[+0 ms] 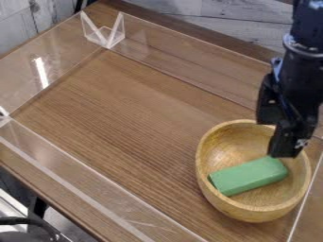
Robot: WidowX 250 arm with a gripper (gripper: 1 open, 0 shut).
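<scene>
A green block (247, 176) lies in a round wooden bowl (221, 198) at the lower right. My black gripper (279, 128) hangs over the back right of the bowl, open, its lower parts above and behind the block, apart from it.
The wooden table (113, 123) is bare to the left of the bowl. Clear plastic pieces stand at the far back left and along the left edge. A dark cable shows at the lower left.
</scene>
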